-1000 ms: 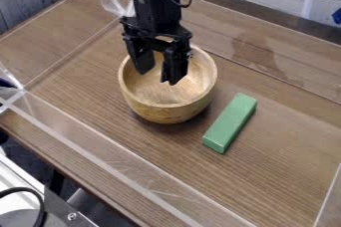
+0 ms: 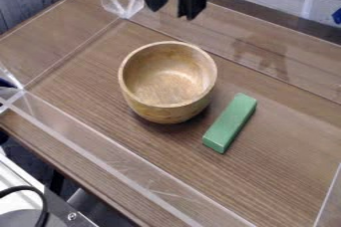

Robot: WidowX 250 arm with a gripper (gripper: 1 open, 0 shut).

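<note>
An empty wooden bowl sits on the wooden table near the centre. A green block lies to the right of the bowl, toward the front. My gripper is at the top edge, above and behind the bowl, cut off by the frame, with its dark fingers apart.
A clear plastic object is at the top left, beside the gripper. Black cable and pale hardware sit at the lower left corner. The right and front of the table are largely clear.
My gripper has risen and moved back, out of the bowl to the top edge of the view. The bowl and green block stay in place.
</note>
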